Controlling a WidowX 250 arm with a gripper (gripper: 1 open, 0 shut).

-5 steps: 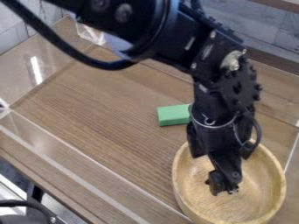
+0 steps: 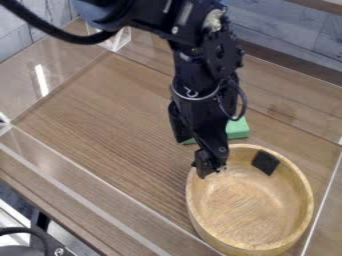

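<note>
The black arm hangs down from the top of the view, its gripper [image 2: 198, 150] open over the table just left of the upper rim of a wooden bowl. A green block [image 2: 235, 129] lies behind the gripper, partly hidden by it; whether anything is between the fingers I cannot make out. The tan bowl [image 2: 247, 215] sits at the lower right, with a dark block [image 2: 266, 163] at its upper right rim.
The wooden table [image 2: 94, 130] is clear on the left. A grey wall edge runs along the back, and cables lie at the lower left corner.
The arm has moved up and left from over the bowl to beside the green block. The bowl appears shifted slightly left.
</note>
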